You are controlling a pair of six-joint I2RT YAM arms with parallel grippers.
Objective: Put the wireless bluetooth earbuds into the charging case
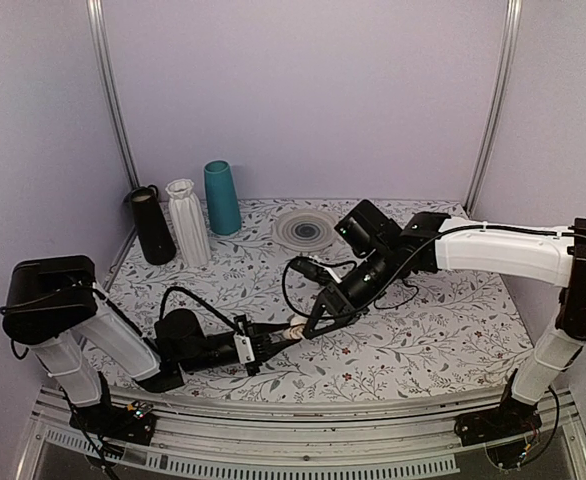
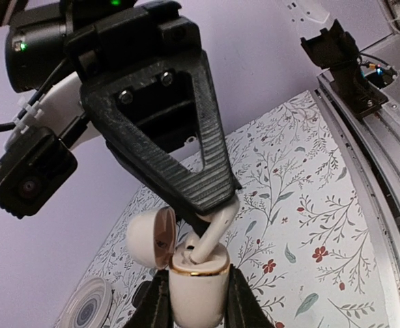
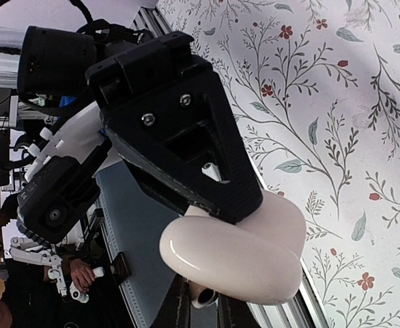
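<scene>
A pale pink-white charging case (image 2: 198, 301) with a gold rim sits upright between the fingers of my left gripper (image 1: 281, 335), which is shut on it. Its lid (image 2: 149, 238) stands open. A white earbud (image 2: 218, 227) is pinched in my right gripper (image 1: 315, 323), shut on it, with its lower part at the case's open mouth. How deep it sits cannot be told. In the right wrist view the case's rounded white shell (image 3: 234, 263) hides most of the earbud, and only a small dark-ended tip (image 3: 203, 295) shows between the fingers.
At the back left stand a black jug (image 1: 153, 228), a white vase (image 1: 188, 225) and a teal cup (image 1: 222, 198). A round grey-ringed plate (image 1: 305, 231) lies behind the grippers. The front and right of the floral tabletop (image 1: 443, 340) are clear.
</scene>
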